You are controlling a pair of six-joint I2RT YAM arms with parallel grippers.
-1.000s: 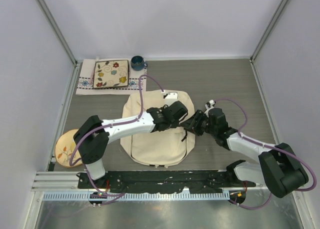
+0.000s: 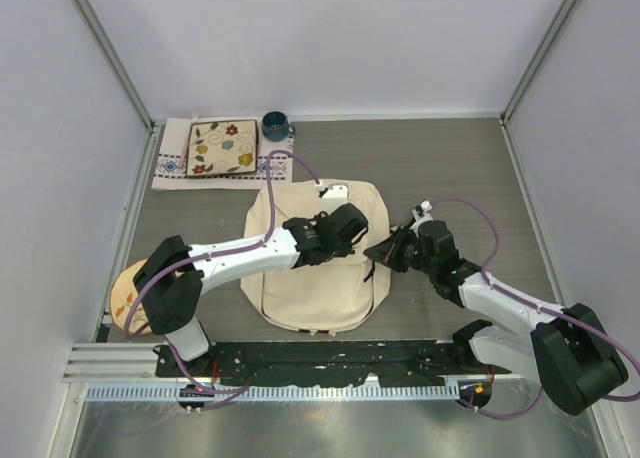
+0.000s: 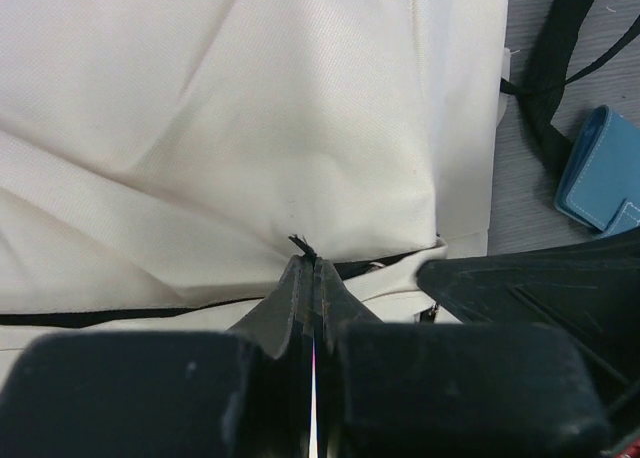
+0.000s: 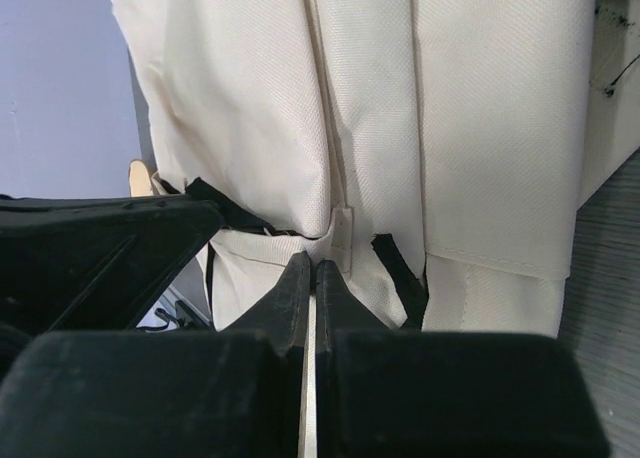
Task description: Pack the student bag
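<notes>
The cream bag (image 2: 325, 298) lies flat in the middle of the table. Across its front runs a dark zipper opening (image 3: 75, 318). My left gripper is shut at this opening, and a thin black zipper pull (image 3: 300, 243) pokes out from between its fingertips. To the right, my right gripper is shut on a pinch of the bag's fabric edge (image 4: 325, 240) by the end of the zipper. A black strap (image 4: 402, 278) hangs close to that spot. Whatever is inside the bag is hidden.
A small blue wallet-like item (image 3: 598, 168) lies right of the bag. At the back left are a patterned cloth (image 2: 170, 168), a flowered pad (image 2: 222, 148) and a dark blue mug (image 2: 275, 126). A round wooden piece (image 2: 122, 293) lies front left. The table's back right is clear.
The left arm and its gripper have shifted a little to the left along the bag. My right arm has moved slightly outward, its gripper staying at the bag's right side.
</notes>
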